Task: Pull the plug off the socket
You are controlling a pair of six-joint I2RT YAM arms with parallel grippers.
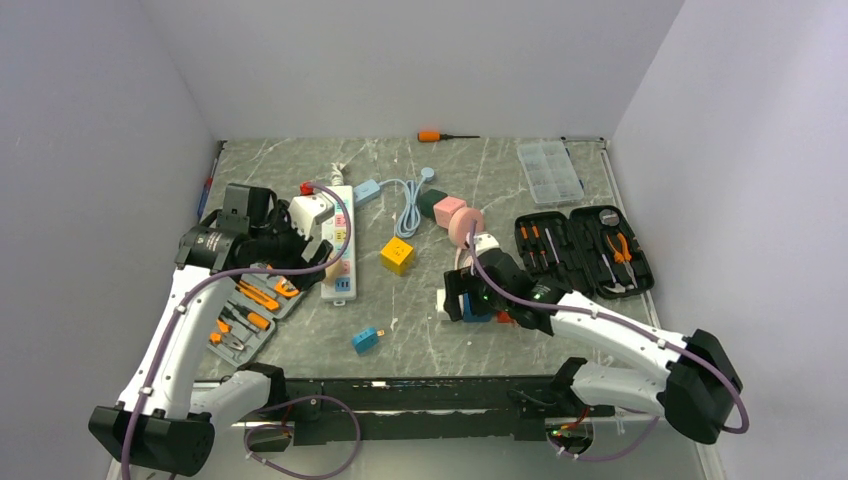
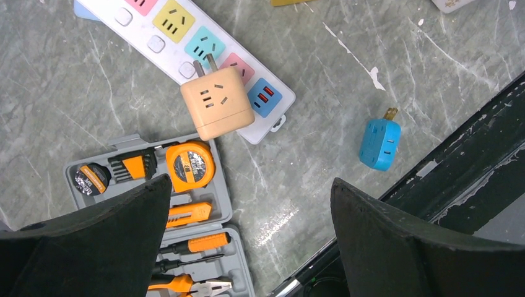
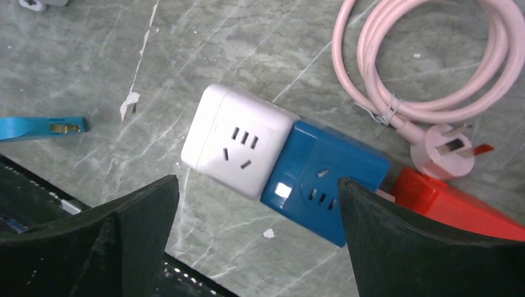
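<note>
My left gripper stands open above the white power strip [image 1: 337, 291]; below it a peach plug adapter [image 2: 216, 108] lies tilted on the strip's end, its prongs showing. My right gripper hangs open over a white plug block [image 3: 235, 142] and a blue plug block [image 3: 322, 179], which sit side by side. A red block [image 3: 452, 204] adjoins on the right, with a pink coiled cable and its plug [image 3: 439, 154] beside it.
A small blue adapter [image 1: 366, 339], yellow block [image 1: 397, 255] and blue cable [image 1: 408, 210] lie mid-table. Tool cases [image 1: 260, 315] flank both sides. The front centre has clear room.
</note>
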